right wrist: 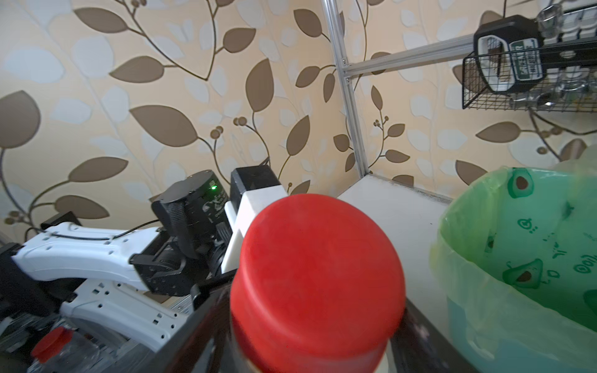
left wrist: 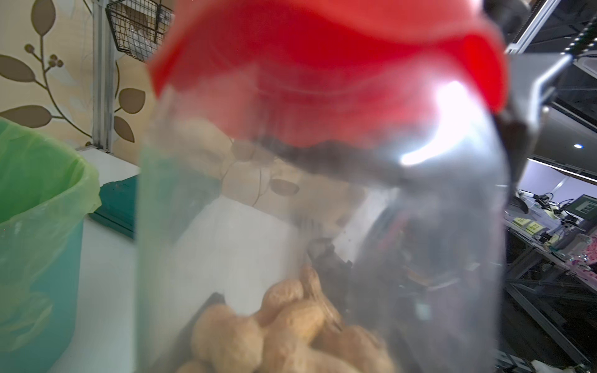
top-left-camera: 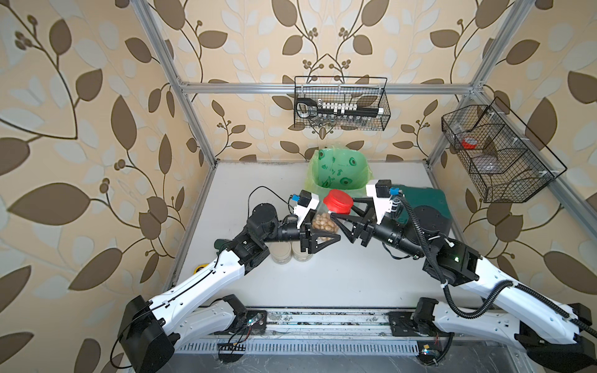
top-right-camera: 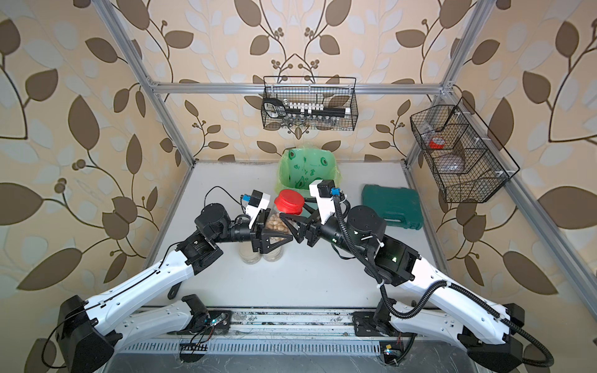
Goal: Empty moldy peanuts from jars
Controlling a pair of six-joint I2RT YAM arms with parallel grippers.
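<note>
A clear jar of peanuts (top-left-camera: 324, 225) with a red lid (top-left-camera: 337, 202) is held upright over the table by my left gripper (top-left-camera: 318, 236), which is shut on its body. The peanuts (left wrist: 286, 323) show in the lower part of the jar in the left wrist view. My right gripper (top-left-camera: 348, 218) is at the lid from the right, its fingers spread around or beside it; whether they touch it I cannot tell. Two jars (top-left-camera: 279, 251) stand on the table beneath the left gripper.
A green-lined bin (top-left-camera: 335, 171) stands behind the held jar. A dark green case (top-right-camera: 391, 205) lies at the right. Wire baskets (top-left-camera: 342, 105) hang on the back and right walls. The front of the table is clear.
</note>
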